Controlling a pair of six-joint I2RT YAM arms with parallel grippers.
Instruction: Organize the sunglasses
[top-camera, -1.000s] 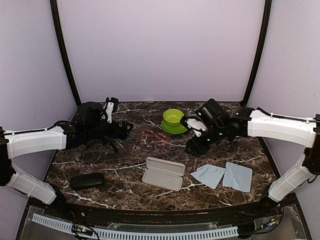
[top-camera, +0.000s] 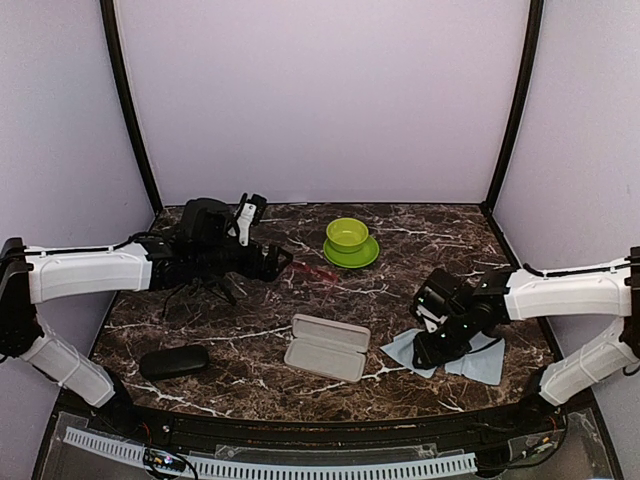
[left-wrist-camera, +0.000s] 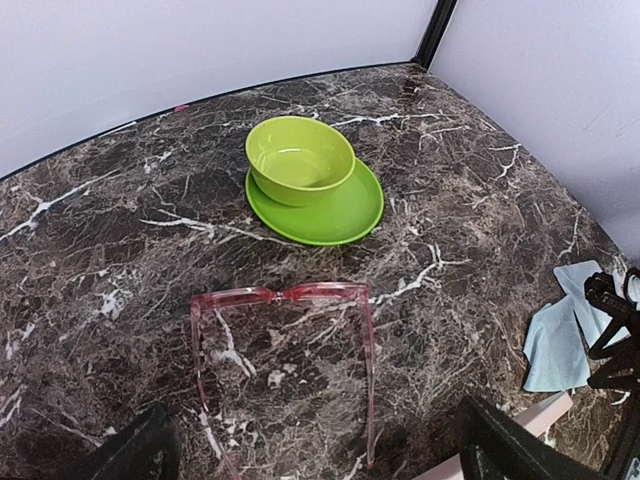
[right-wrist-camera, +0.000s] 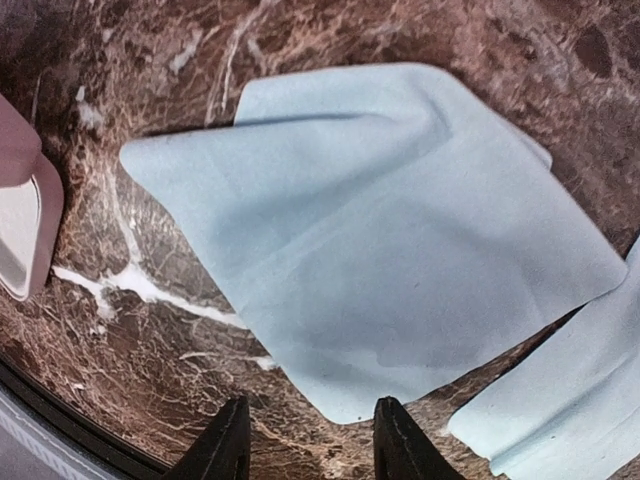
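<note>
Pinkish-red, clear-framed glasses (left-wrist-camera: 280, 295) stand unfolded on the dark marble table, their temples pointing toward my left gripper. That gripper is open and empty above them, its fingers (left-wrist-camera: 135, 450) spread wide at the bottom of the left wrist view. An open pale case (top-camera: 327, 347), lid up and nothing visible inside, sits at the table's front centre. Over the light blue cloth (right-wrist-camera: 390, 240) hangs my right gripper, a gap between its fingers and nothing held. The cloth lies flat with one fold, on the side away from the fingertips.
A second blue cloth (right-wrist-camera: 570, 390) lies right of the first. A black case (top-camera: 174, 362) rests at the front left. At the back, a green bowl (top-camera: 347, 234) sits on a green plate (top-camera: 368, 256). The back right of the table is clear.
My right arm has come down and forward from mid-table to over the blue cloths. The left gripper has shifted right toward the glasses. Cases and dishes have stayed put.
</note>
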